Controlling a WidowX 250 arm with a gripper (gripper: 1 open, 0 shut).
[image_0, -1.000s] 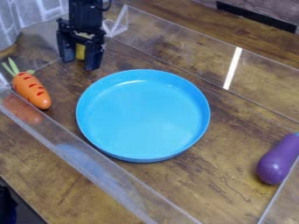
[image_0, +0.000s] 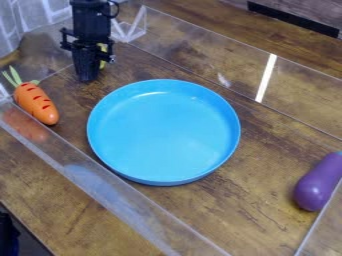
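Note:
My black gripper (image_0: 86, 62) is at the upper left, low over the wooden surface, with its fingers close together and shut. A small yellow object (image_0: 102, 51) shows partly behind it, mostly hidden by the gripper; whether the two touch, I cannot tell. An orange toy carrot (image_0: 36, 103) with a green top lies at the left, below the gripper. A large blue plate (image_0: 163, 130) occupies the middle, and a purple toy eggplant (image_0: 317, 182) lies at the lower right.
Clear plastic walls (image_0: 147, 205) border the wooden work area (image_0: 267, 140). Bare wood is free to the right of the plate and toward the upper middle.
The gripper's fingers have drawn closer together and its body has shifted slightly left. The carrot, plate and eggplant are unmoved.

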